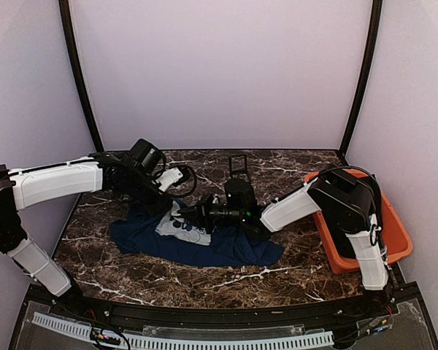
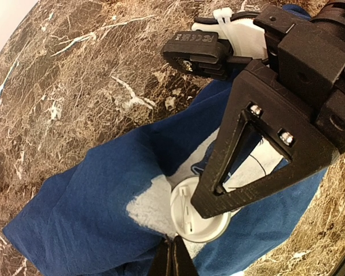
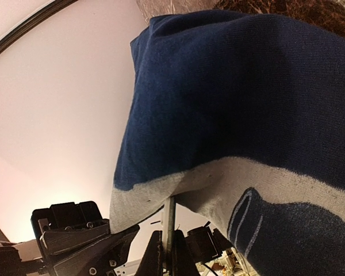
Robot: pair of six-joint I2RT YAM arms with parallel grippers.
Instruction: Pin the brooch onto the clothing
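The navy clothing [image 1: 175, 251] with a pale printed panel lies on the marble table, part of it raised between the arms. In the left wrist view, folds of cloth gather at my left gripper, which is shut on the pale fabric. Beside it, a round white brooch [image 2: 184, 231] shows its back and pin bar, partly covered by the right gripper's finger [image 2: 241, 155]. Seen edge-on in the right wrist view, the brooch [image 3: 169, 221] is a thin strip held in my shut right gripper, close under the cloth edge. Whether the pin pierces the fabric is hidden.
An orange bin [image 1: 398, 237] stands at the right side of the table. Both grippers work very close together over the clothing. Bare marble [image 1: 204, 284] lies in front of it, and a small dark frame [image 1: 238, 164] is behind.
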